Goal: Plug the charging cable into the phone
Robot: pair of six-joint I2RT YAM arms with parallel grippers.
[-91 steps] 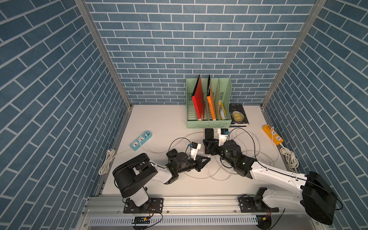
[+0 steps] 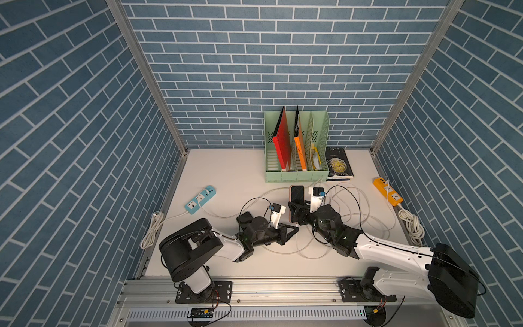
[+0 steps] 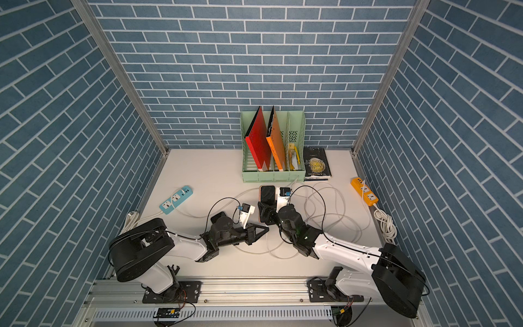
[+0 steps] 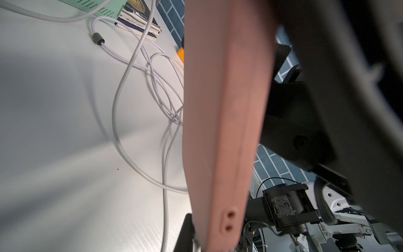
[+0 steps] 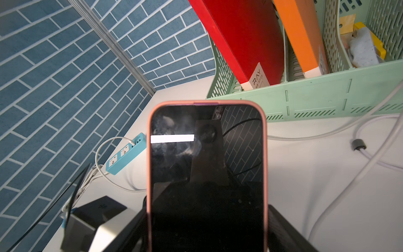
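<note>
The phone (image 5: 207, 176) has a dark screen and a pink case. In the right wrist view it fills the centre, with black fingers (image 5: 280, 229) at both long sides. My right gripper (image 2: 296, 210) is shut on it, holding it raised. Just below the phone's near end, my left gripper (image 2: 297, 227) is shut with its tips around a small pale piece, from which the thin white charging cable (image 2: 297, 239) trails. In the left wrist view the phone's pink side (image 4: 235, 126) is very close and hides most of the tips; whether plug and port touch cannot be told.
The green file rack (image 2: 297, 176) with red and orange folders stands behind the phone, a black book (image 2: 337, 163) beside it. A blue power strip (image 2: 200, 200) lies left, an orange one (image 2: 388, 190) right. Loose white cables cover the table's right half.
The phone and my right gripper have come slightly toward the table's front, closer to the left gripper's tips. My left arm looks almost still.
</note>
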